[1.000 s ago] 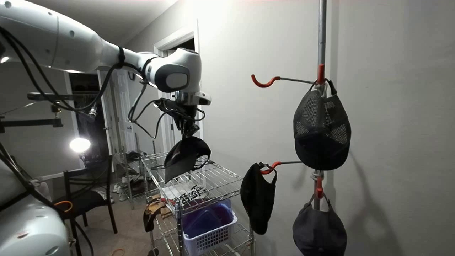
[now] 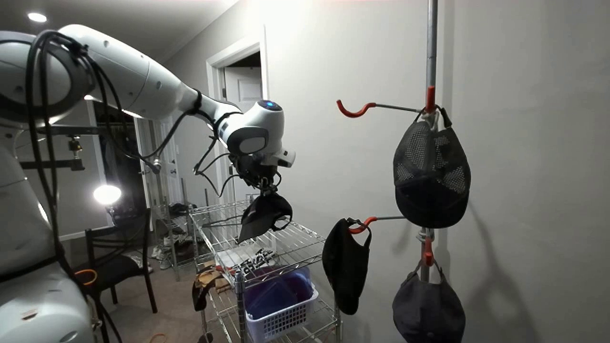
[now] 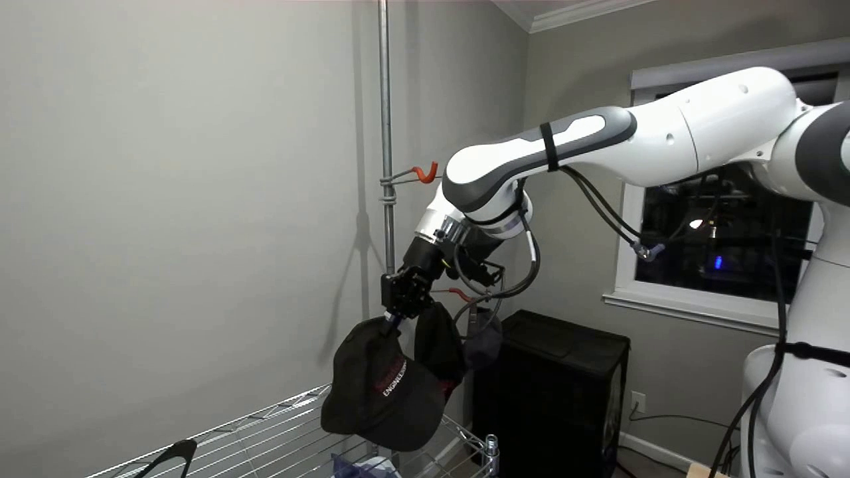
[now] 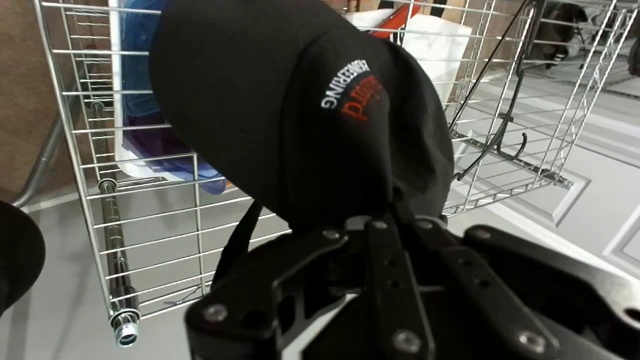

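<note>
A black cap (image 3: 368,374) with red and white lettering hangs from my gripper (image 3: 392,320), pinched by its crown. In the wrist view the cap (image 4: 336,120) fills the upper middle, its brim toward the left. My gripper is shut on the cap's fabric, which hides the fingertips. In exterior view 1 the cap (image 2: 266,216) hangs above the wire shelf (image 2: 303,234), its strap opening toward the right. An upper red-tipped hook (image 2: 355,111) on the pole is bare.
On the pole (image 2: 432,45) hang a black mesh cap (image 2: 432,171), a black cap (image 2: 344,268) on a lower left hook, and a dark grey cap (image 2: 429,308). Below the shelf top stands a white basket (image 2: 283,326). A black hanger (image 4: 510,108) lies on the shelf.
The arm has moved to the right in exterior view 1, carrying the cap slightly right and down, nearer the pole. The hanging caps have not moved.
</note>
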